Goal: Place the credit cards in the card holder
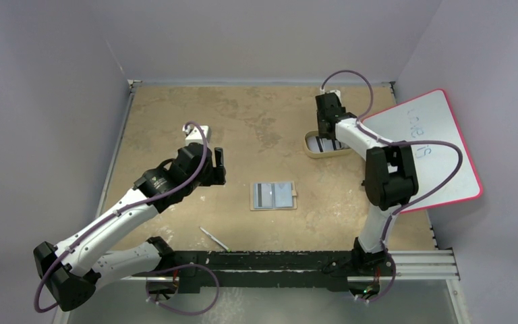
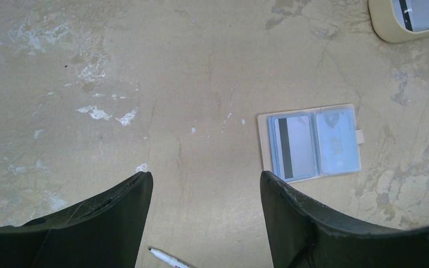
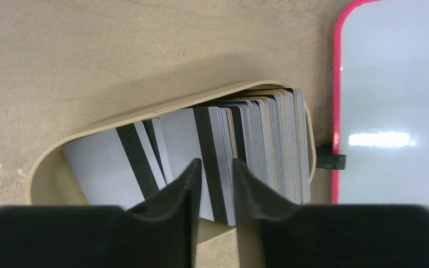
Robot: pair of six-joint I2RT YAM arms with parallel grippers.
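A beige oval container point(image 3: 49, 173) holds white cards with dark stripes point(image 3: 107, 159), densely stacked at its right end. My right gripper is over it, fingertips close together with a narrow gap, at the cards; whether they grip one is unclear. The card holder point(image 1: 273, 196), an open wallet with clear sleeves, lies at the front middle, a striped card showing in its left sleeve point(image 2: 296, 146). My left gripper point(image 1: 217, 162) is open above the table's left side, nothing between its fingers.
A whiteboard point(image 1: 438, 162) with a pink rim lies on the right beside the container. A marker point(image 1: 212, 237) lies at the front edge. The table's back left and middle are clear.
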